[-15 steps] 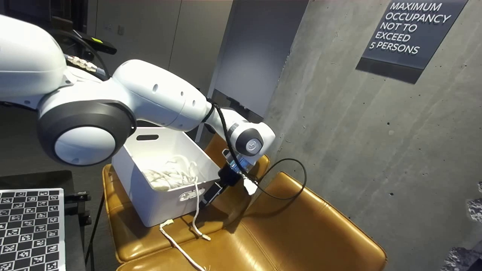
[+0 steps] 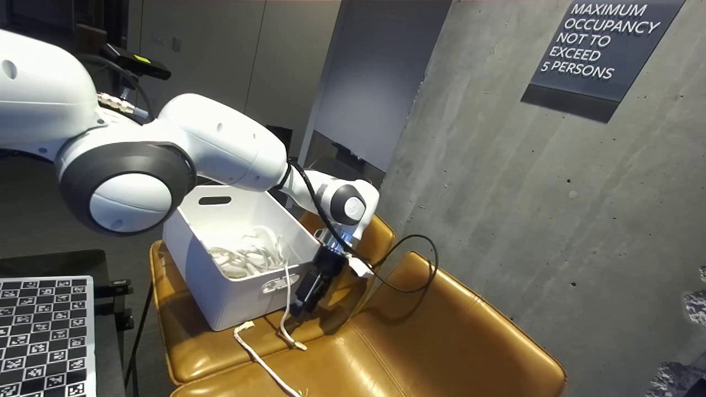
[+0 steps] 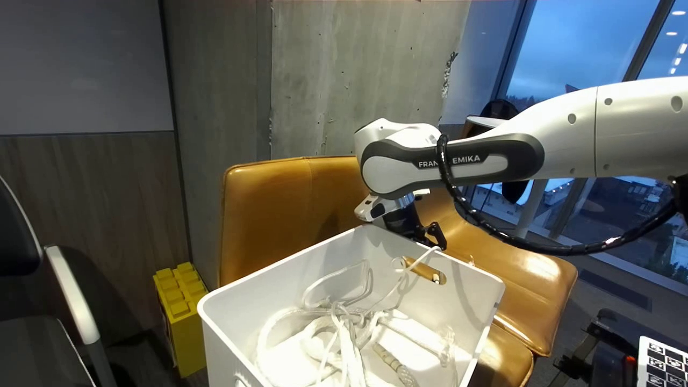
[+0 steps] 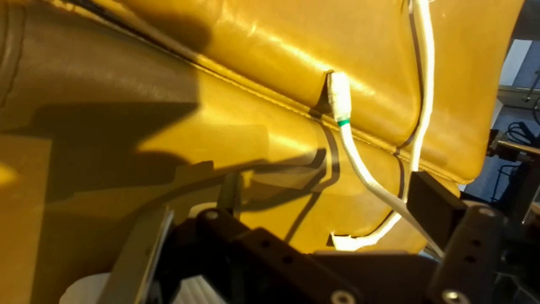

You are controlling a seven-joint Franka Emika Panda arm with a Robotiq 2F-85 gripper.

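My gripper [image 2: 301,310] points down over the tan leather seat, close outside the end wall of the white box [image 2: 228,301]. In the wrist view its fingers [image 4: 435,202] stand wide apart, so it is open and grips nothing. One white cord [image 2: 289,301] hangs over the box rim near the gripper. Its pale end, with a green band, shows in the wrist view, and the cord [image 4: 365,175] runs down beside the right finger. How far below the fingertips it lies, I cannot tell. A second white cord [image 4: 429,66] lies on the seat.
More white cords [image 3: 345,342] lie tangled inside the box, which stands on a tan chair [image 2: 188,350]. The chair backs [image 3: 284,213] rise around the arm, with a concrete wall [image 2: 496,218] behind. A checkered board [image 2: 46,337] stands at the left.
In exterior view 1 the wrist has shifted left and slightly down, and the gripper has become more upright beside the box. The cords look nearly unchanged.
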